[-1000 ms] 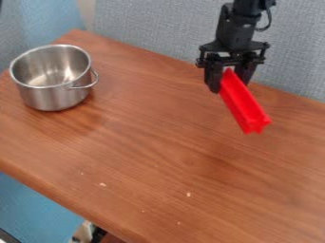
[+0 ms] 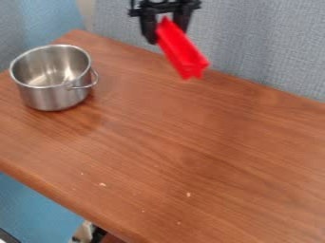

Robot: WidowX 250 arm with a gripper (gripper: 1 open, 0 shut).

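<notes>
A red rectangular block [image 2: 183,52] hangs tilted in the air near the back wall, slightly blurred, held by my black gripper [image 2: 158,23] at its upper end. The gripper is shut on it, partly cut off by the top edge of the view. On the left of the wooden table stands an empty steel pot [image 2: 45,90] with a wire handle on its right side.
The table's middle and right are bare. Grey padded walls [image 2: 260,47] rise behind it, and the table's front-left edge drops to a blue floor.
My gripper has risen and moved left toward the pot's side with the red block in it. The pot has not moved.
</notes>
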